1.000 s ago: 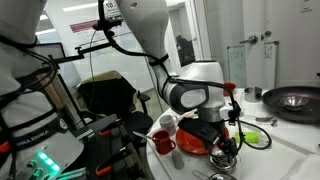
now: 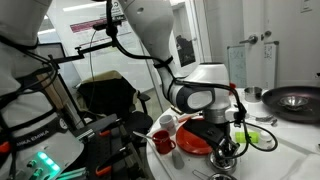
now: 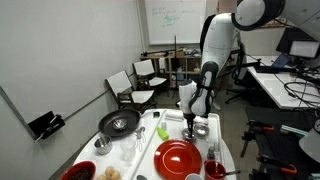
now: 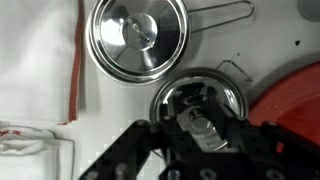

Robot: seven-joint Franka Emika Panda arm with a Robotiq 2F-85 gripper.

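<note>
In the wrist view, my gripper sits over a round metal pot (image 4: 233, 92), its dark fingers covering much of the pot's middle. The fingers appear apart, but whether they touch a knob or anything else between them is hard to make out. Just above that pot lies a second shiny steel vessel (image 4: 140, 38) with a knob at its centre and a wire handle. From the side, in exterior view 1, the gripper (image 2: 228, 142) points down at the pot (image 2: 226, 158) on the right of the red plate.
A red plate (image 3: 178, 160) lies beside the pots. White cloths (image 4: 38, 60) border them in the wrist view. A red mug (image 2: 163, 142) and a white cup (image 2: 168, 122) stand on the near left. A black pan (image 2: 290, 100) rests farther back.
</note>
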